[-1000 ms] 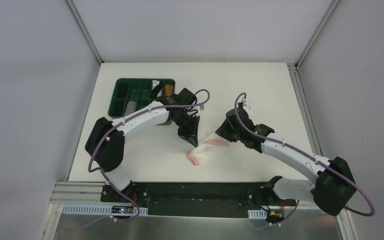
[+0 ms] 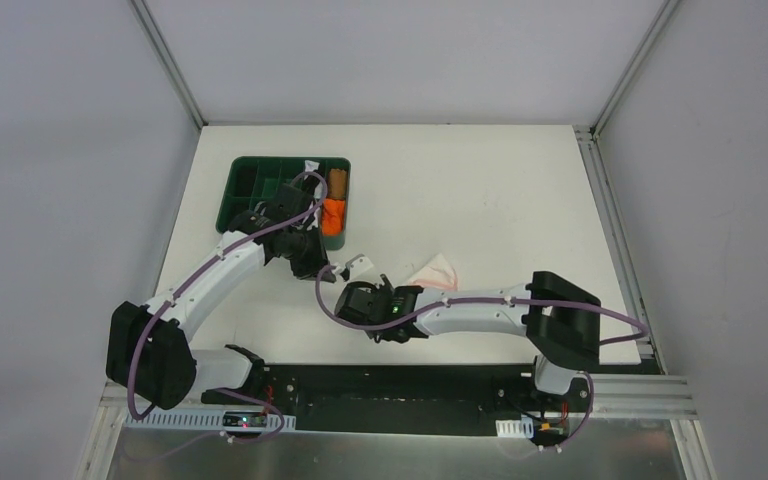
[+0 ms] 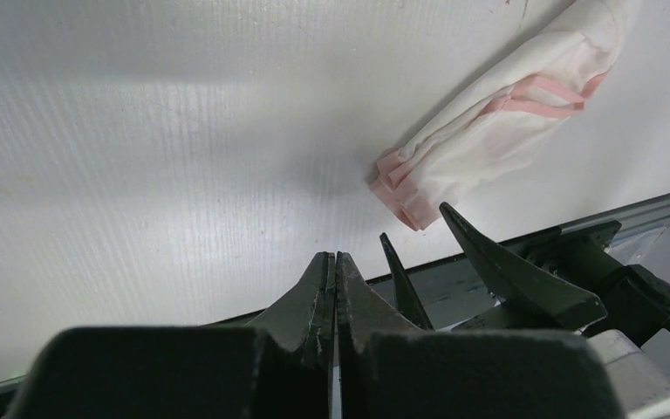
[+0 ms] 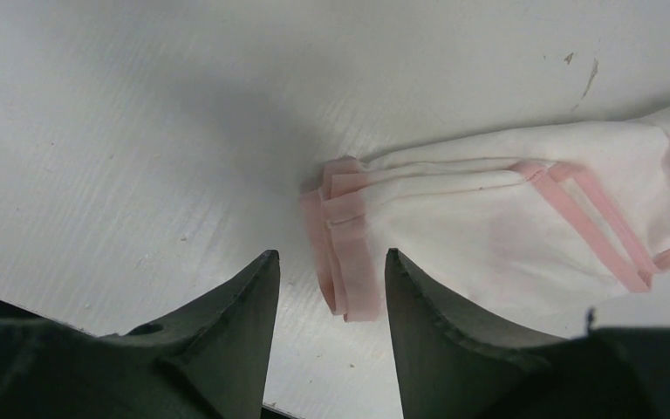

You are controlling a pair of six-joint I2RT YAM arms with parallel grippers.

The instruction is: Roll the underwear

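Observation:
The white underwear with pink trim (image 2: 434,273) lies folded into a long strip on the table, mostly hidden under my right arm in the top view. In the right wrist view the underwear (image 4: 454,218) runs from its pink-banded end up to the right. My right gripper is open above that banded end, apart from the cloth, with nothing held. In the left wrist view the underwear (image 3: 506,122) lies up and to the right of my left gripper, which is shut with nothing showing between its fingers. The right gripper's open fingers (image 3: 480,249) also show there.
A green divided box (image 2: 235,182) stands at the back left, holding an orange cloth (image 2: 333,216) and a brown item (image 2: 337,183); my left arm reaches over its front. The table's back and right (image 2: 500,190) are otherwise clear.
My left arm has drawn back left, away from the cloth to the box's front. The right gripper has swung left and toward the front, over the underwear's near end. The cloth looks unmoved.

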